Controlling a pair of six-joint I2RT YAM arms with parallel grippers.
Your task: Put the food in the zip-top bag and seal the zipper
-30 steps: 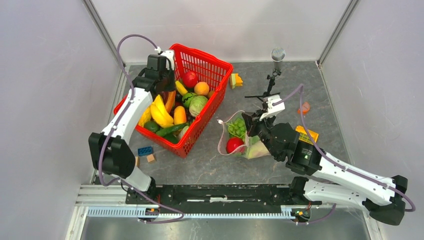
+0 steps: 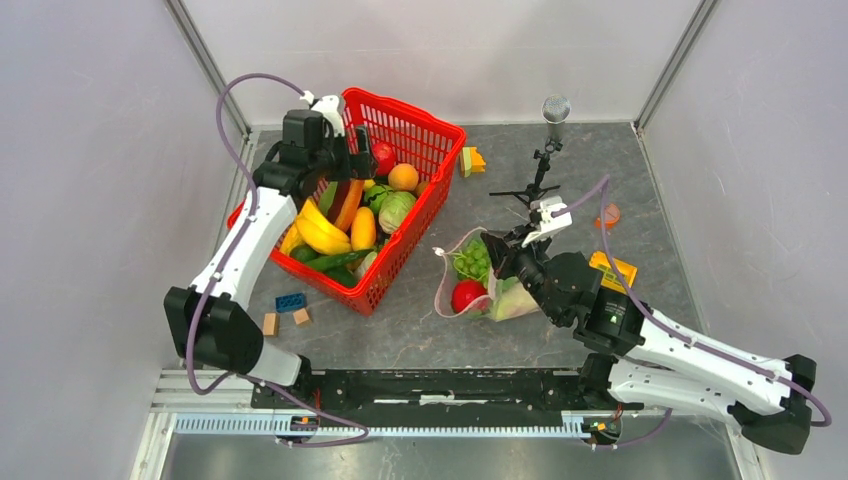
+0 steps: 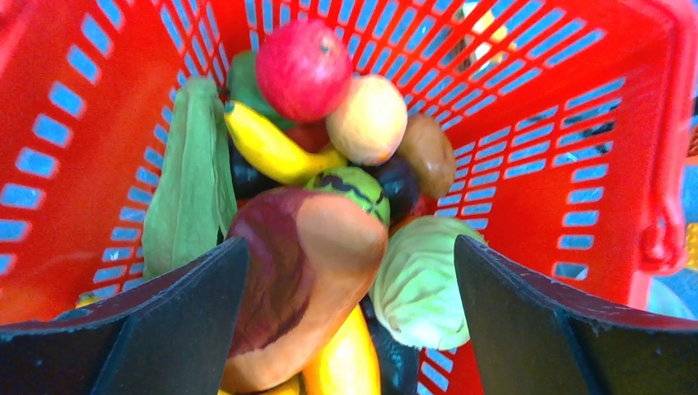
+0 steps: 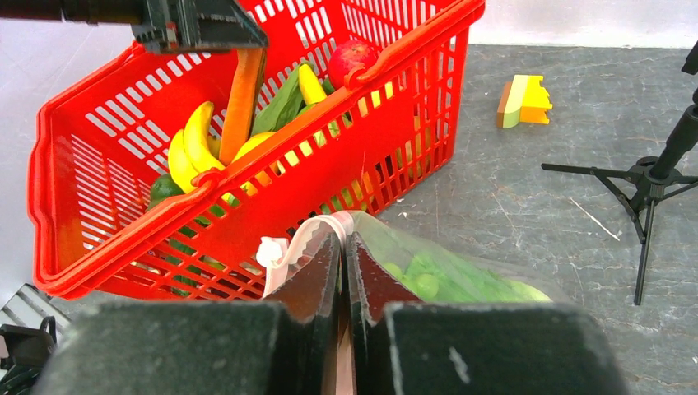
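Observation:
My left gripper [image 2: 364,152] is open above the red basket [image 2: 402,250], with nothing between its fingers. Below it in the left wrist view lie a large brown-and-tan food piece [image 3: 342,247], a cabbage [image 3: 424,280], a pomegranate [image 3: 303,70] and a corn cob in its husk [image 3: 185,177]. My right gripper is shut at the rim of the clear zip top bag [image 4: 325,220]; its fingertips meet there, and how much film lies between them is hard to see. The bag gapes, holding green grapes [image 2: 472,262] and a red tomato-like item [image 2: 468,294].
A small tripod [image 2: 540,180] with a round-topped device stands at the back right. Toy blocks [image 2: 473,161] lie beside the basket, and a blue brick [image 2: 290,302] lies in front of it. A yellow item [image 2: 612,268] is by the right arm. Bare table separates basket and bag.
The left gripper has shifted slightly over the basket, and its fingers now stand apart. More of the brown-and-tan piece shows than a second ago. Right arm and bag barely moved.

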